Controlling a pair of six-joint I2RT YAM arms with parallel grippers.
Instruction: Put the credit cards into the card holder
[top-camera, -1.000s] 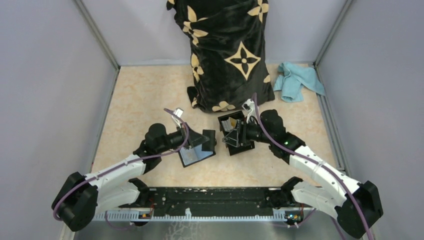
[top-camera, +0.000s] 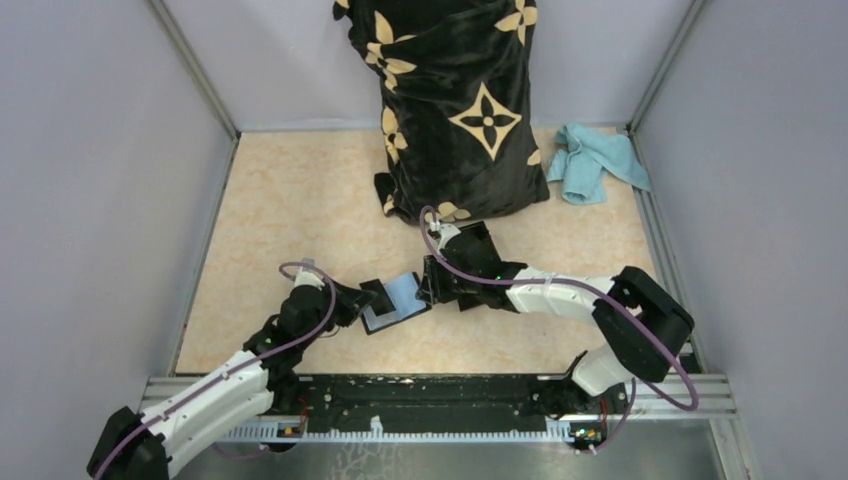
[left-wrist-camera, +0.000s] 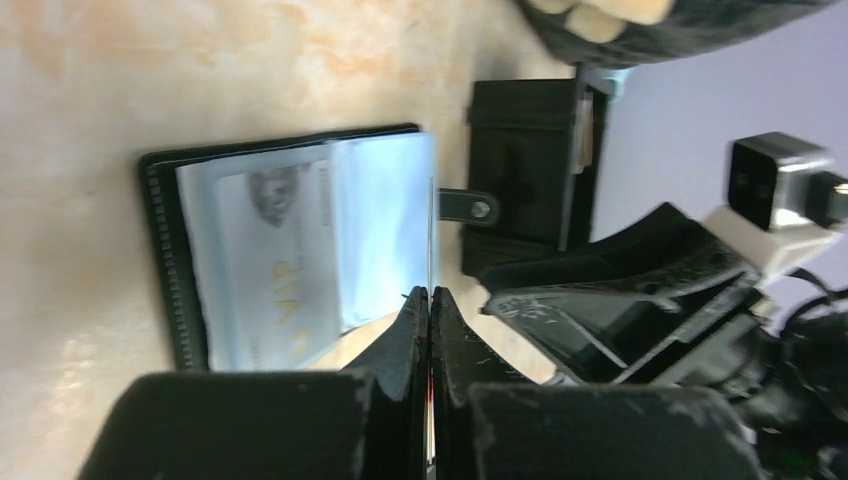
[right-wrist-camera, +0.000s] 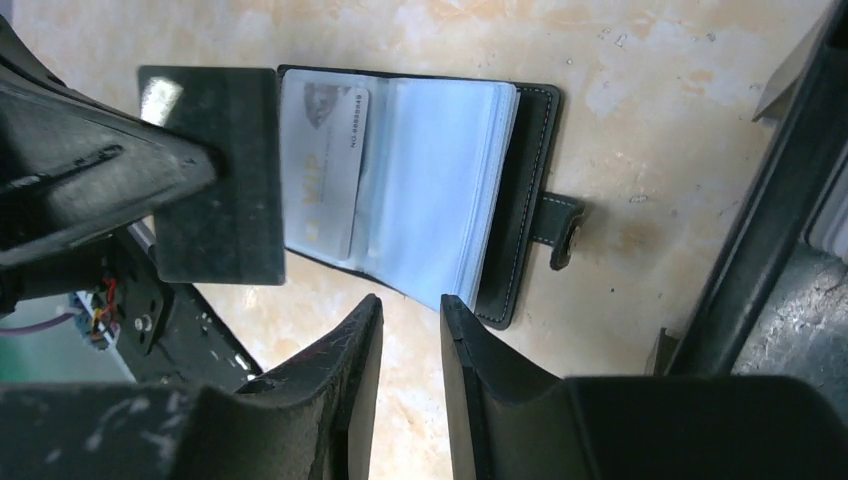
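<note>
The card holder (top-camera: 405, 293) lies open on the table, its clear bluish sleeves (right-wrist-camera: 435, 170) facing up. A pale VIP card (right-wrist-camera: 325, 165) sits in its left sleeve. My left gripper (top-camera: 368, 298) is shut on a black card, held above the holder's left part; in the left wrist view this card shows edge-on as a thin line. At the holder's right edge, my right gripper is partly open with nothing between its fingertips. Whether it touches the sleeves cannot be told.
A black tray (left-wrist-camera: 515, 160) stands just right of the holder, partly covered by my right arm in the top view. Behind lies a large black patterned cushion (top-camera: 455, 100), with a teal cloth (top-camera: 595, 165) at back right. The table's left side is clear.
My left gripper has carried the black card left and toward the front. The right gripper has moved left from over the tray to the holder's right edge.
</note>
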